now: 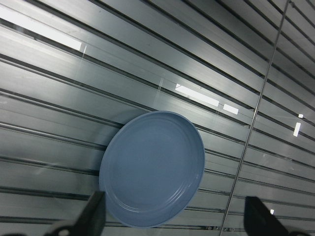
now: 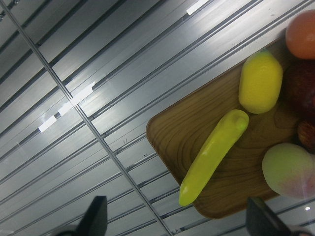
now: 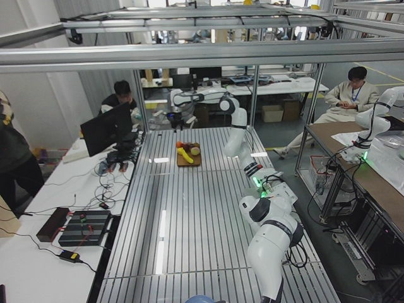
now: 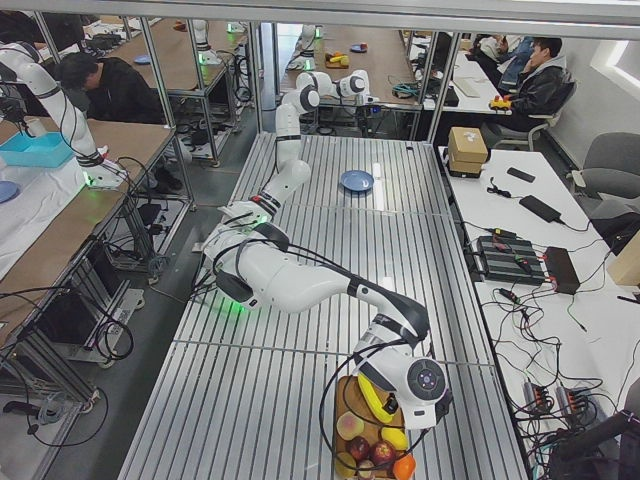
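A wooden tray [image 2: 197, 123] holds a banana [image 2: 211, 157], a yellow mango-like fruit [image 2: 261, 81], an orange [image 2: 300, 37], a peach [image 2: 288, 172] and dark red fruit [image 2: 300, 88]. My right gripper hangs above and beside the tray, fingers spread open, nothing between them. In the left wrist view a blue plate [image 1: 151, 167] lies empty on the slatted metal table [image 1: 59, 147]. My left gripper is above it, fingers spread open and empty.
The slatted table between plate and tray is largely clear. Desks with cables [image 3: 57, 265] run along one side, and another bench with a robot arm [image 3: 372, 126] stands on the other. Aluminium posts frame the table.
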